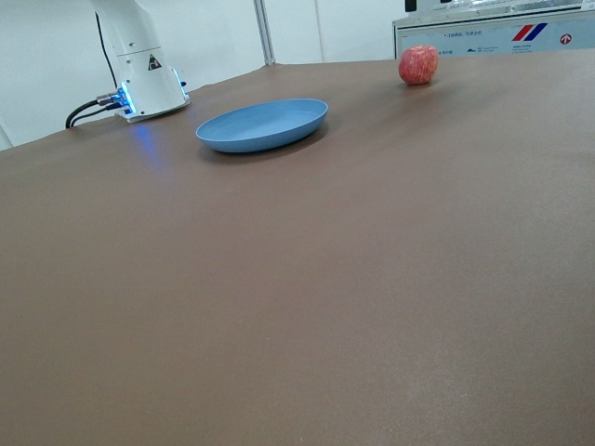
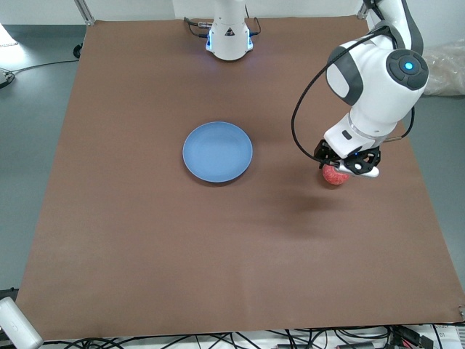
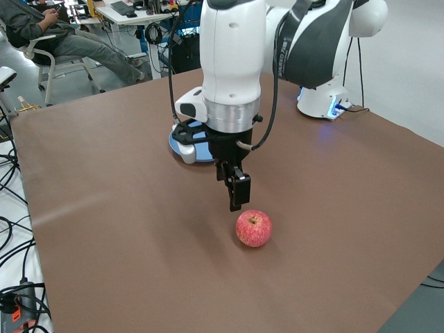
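Observation:
A red apple point(image 3: 253, 228) rests on the brown table, directly below the black gripper point(image 3: 239, 201), which hangs a short way above it in the right view; whether its fingers are open is unclear. In the left view the arm's wrist mostly covers the apple point(image 2: 335, 177). The top view shows the apple point(image 1: 418, 65) on the tabletop, apart from a blue plate point(image 1: 261, 125). The blue plate point(image 2: 217, 151) lies near the middle, left of the arm.
The arm's white base point(image 2: 230, 40) with cables stands at the back of the brown table point(image 2: 182, 254). The front of the tabletop is clear. Cables crowd the floor and frame along the table's edges.

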